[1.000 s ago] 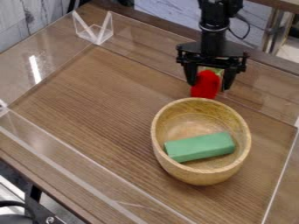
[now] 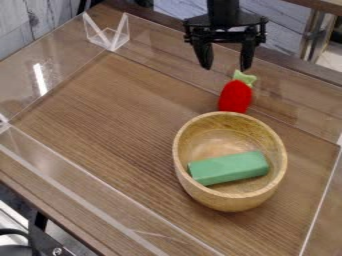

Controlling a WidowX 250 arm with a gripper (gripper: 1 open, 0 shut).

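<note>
My black gripper (image 2: 223, 50) hangs at the top centre with its fingers spread open and nothing between them. Just below and right of it lies a red object (image 2: 235, 96) with a green top (image 2: 245, 77), resting on the wooden table (image 2: 100, 130). A round tan bowl (image 2: 230, 200) holding a green block (image 2: 223, 168) sits at the lower right.
A clear plastic holder (image 2: 107, 32) stands at the upper left. The left and middle of the table are clear. A dark round piece shows at the bottom left corner.
My gripper has moved up and back, away from the red object, which is now uncovered with its green top in view.
</note>
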